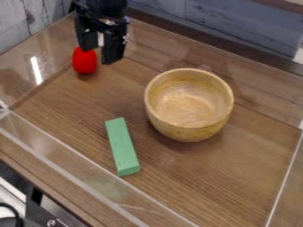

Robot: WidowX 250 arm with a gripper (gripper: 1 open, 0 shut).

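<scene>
My black gripper (99, 49) hangs at the upper left of the camera view, open, over and just right of a red oval object (84, 63), which it partly overlaps in the view. A round tan bowl (190, 102) stands empty right of centre. A green bar (122, 145) lies below centre on the wooden table (236, 186).
The table's edges run along the left and the back right. The lower right and the middle left of the table are clear.
</scene>
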